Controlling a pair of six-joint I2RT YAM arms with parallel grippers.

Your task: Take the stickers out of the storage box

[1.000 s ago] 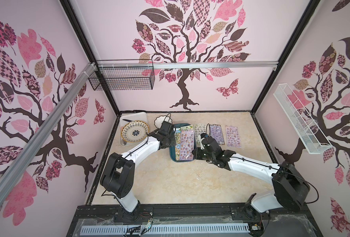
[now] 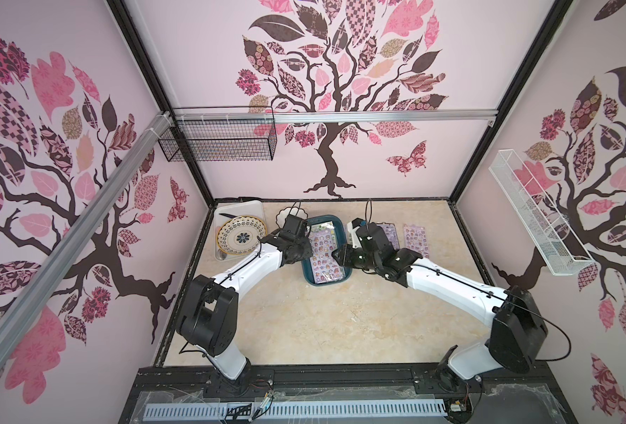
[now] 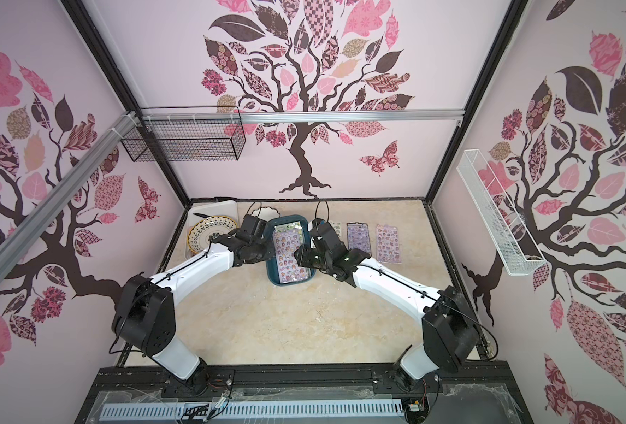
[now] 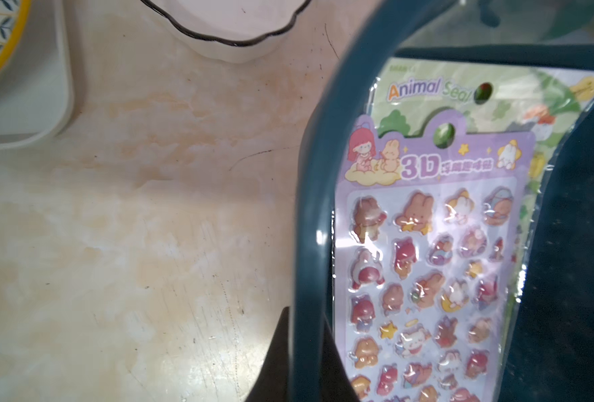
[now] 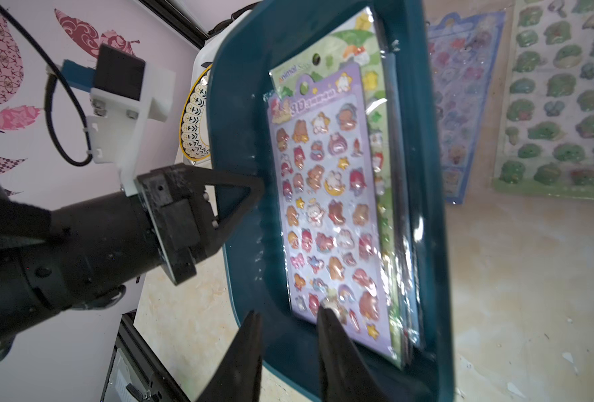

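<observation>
A teal storage box (image 5: pixel 429 281) holds stacked sticker sheets; a purple 3D sheet (image 5: pixel 330 201) lies on top of a green Animal Seal one (image 5: pixel 323 60). In the left wrist view my left gripper is shut on the box's left rim (image 4: pixel 323 167). My right gripper is part open over the box's near part, below the purple sheet in its wrist view, with nothing seen between its fingers.
Several sticker sheets (image 2: pixel 415 241) lie right of the box. A white tray (image 3: pixel 224 208) with a patterned plate (image 2: pixel 241 234) and a wavy-rimmed bowl (image 4: pixel 230 26) stand to the left. The table's front is clear.
My right gripper has moved left and up over the box from its right side. The sheets inside the box sit differently from a second ago.
</observation>
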